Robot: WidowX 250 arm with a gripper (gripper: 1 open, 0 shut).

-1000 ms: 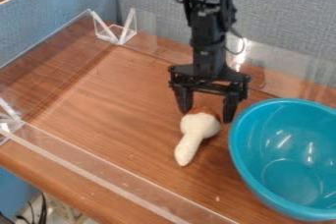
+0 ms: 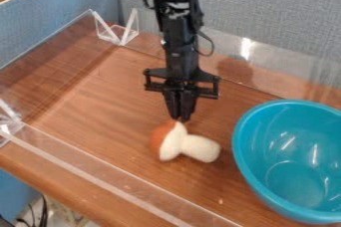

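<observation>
A toy mushroom (image 2: pixel 188 143) with a white stem and an orange-and-white cap lies on its side on the wooden table, cap to the left. Just above it, slightly behind the cap, is my black gripper (image 2: pixel 178 111), pointing down and shut, with nothing visible between its fingers.
A large turquoise bowl (image 2: pixel 289 161) stands at the right, close to the mushroom. Clear plastic edging runs round the table (image 2: pixel 94 102), with white brackets at the left and back corner. The left and middle of the table are free.
The gripper has moved left and now sits above the mushroom. The mushroom has turned from stem-toward-front to stem pointing right, with its cap now further left.
</observation>
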